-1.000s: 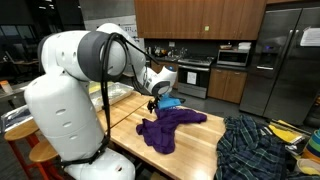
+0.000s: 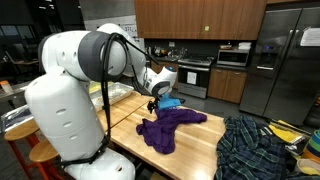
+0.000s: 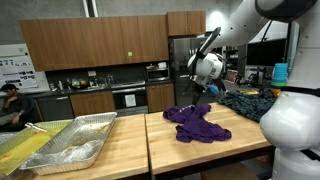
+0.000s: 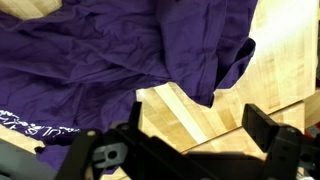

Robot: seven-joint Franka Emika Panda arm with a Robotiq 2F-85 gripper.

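A purple cloth [image 2: 157, 134] lies crumpled on the wooden table, spread in folds; exterior view 2 shows the same cloth [image 3: 203, 131] right of the table's middle. From the wrist, the cloth [image 4: 95, 50] fills the upper left, with a strip of white print at its lower left edge. Above the table hangs my gripper [image 2: 154, 106], apart from the cloth. At the bottom of the wrist view the gripper has its fingers wide apart, open, with bare wood and a cloth corner showing between them.
A dark checked cloth [image 2: 246, 148] is heaped at the table's right, near yellow items [image 2: 286, 133]. Foil trays [image 3: 75, 143] stand at the left in exterior view 2. Bare tabletop [image 2: 196, 148] lies between the two cloths.
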